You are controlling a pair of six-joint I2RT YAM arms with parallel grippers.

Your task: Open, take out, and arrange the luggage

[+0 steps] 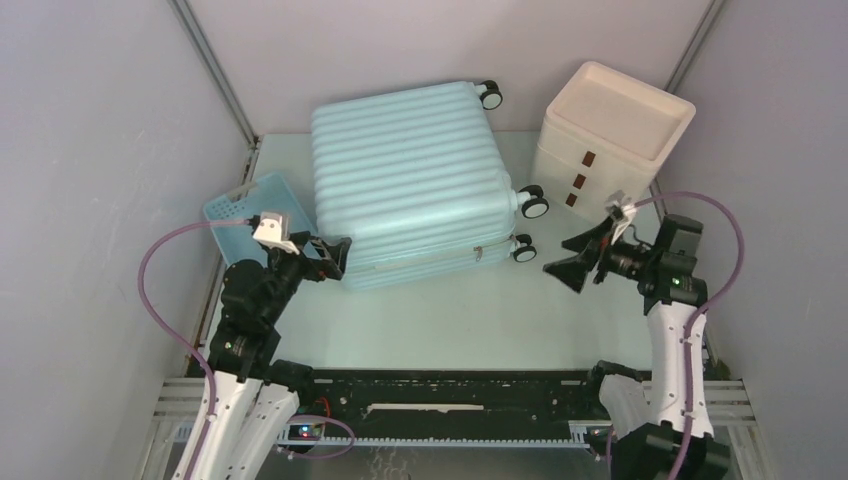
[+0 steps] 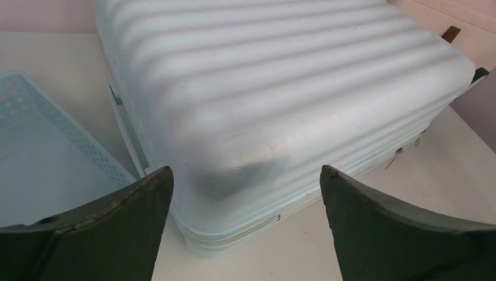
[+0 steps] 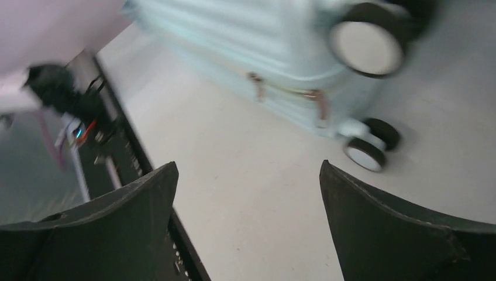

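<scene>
A closed pale mint suitcase [image 1: 410,180] lies on its broad side in the middle of the table, wheels to the right; zip pulls [image 2: 399,151] hang along its front seam. My open left gripper [image 1: 330,255] is at the suitcase's front left corner, nothing between its fingers. My open right gripper [image 1: 578,255] hangs right of the suitcase's lower wheel [image 3: 365,153], nothing between its fingers. The right wrist view is blurred, showing zip pulls [image 3: 319,102] and wheels.
A blue basket [image 2: 41,158] stands left of the suitcase, partly behind my left arm. A white drawer unit [image 1: 615,115] stands at the back right. The front table area [image 1: 440,330] is clear.
</scene>
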